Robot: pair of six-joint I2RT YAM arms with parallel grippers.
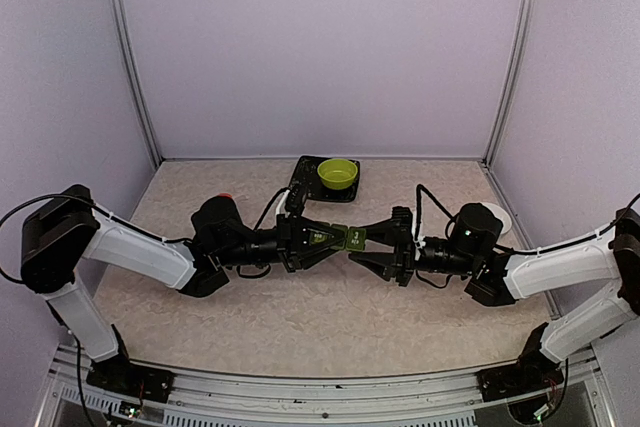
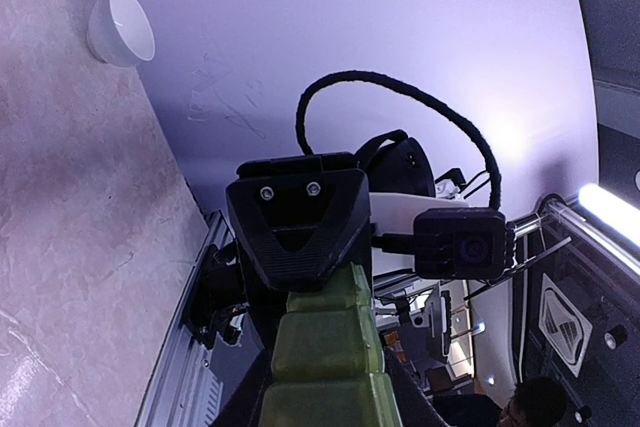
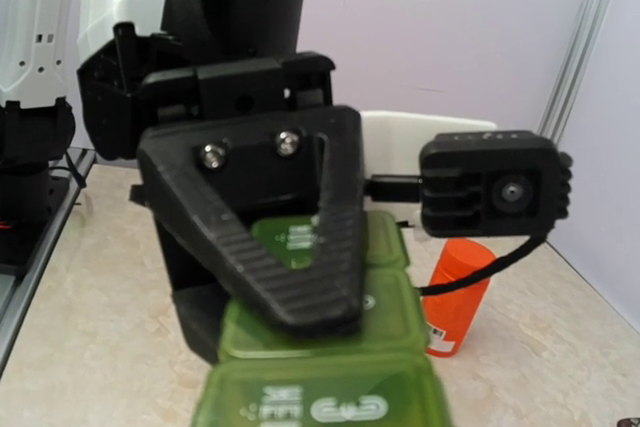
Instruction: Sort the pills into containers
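A green segmented pill box (image 1: pixel 355 239) is held in the air near the middle of the top view, with my left gripper (image 1: pixel 318 238) shut on it; its lidded compartments (image 2: pixel 325 347) fill the bottom of the left wrist view and (image 3: pixel 315 392) of the right wrist view. My right gripper (image 1: pixel 360 247) stands open at the box's right end, one finger beside it, the other below. An orange bottle (image 3: pixel 460 292) stands on the table behind the box in the right wrist view.
A green bowl (image 1: pixel 338 175) sits on a black tray (image 1: pixel 308 187) at the back. A white bowl is at the right side, largely behind my right arm in the top view. The front of the table (image 1: pixel 320 327) is clear.
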